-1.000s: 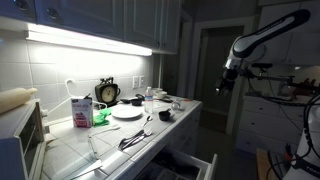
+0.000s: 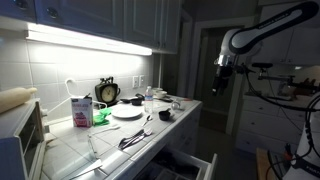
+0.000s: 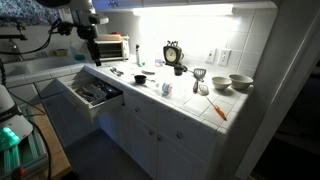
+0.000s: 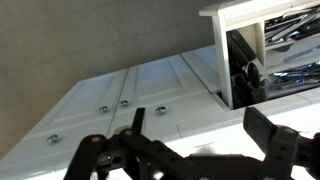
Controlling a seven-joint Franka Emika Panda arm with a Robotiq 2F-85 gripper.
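Note:
My gripper [image 2: 217,90] hangs in the air at the right in the first exterior view, with nothing held. From the wrist, the gripper is open, its dark fingers [image 4: 261,128] spread wide apart. An open drawer [image 4: 222,58] with utensils inside lies below, at the upper right of that view. The same drawer [image 3: 113,103] stands pulled out in the second exterior view, below the gripper [image 3: 95,52]. Cabinet fronts [image 4: 160,85] with round knobs fill the middle of the wrist view.
On the counter stand a white plate [image 2: 127,110], a box [image 2: 82,111], a black clock [image 2: 107,91] and a clear bottle [image 2: 148,100]. Light bowls [image 3: 240,82] and an orange-handled utensil [image 3: 217,110] sit at the other end. Open floor [image 4: 90,45] shows beside the cabinets.
In the first exterior view the arm has risen slightly and swung left, carrying the gripper toward the counter side. The counter objects and the drawer look unchanged.

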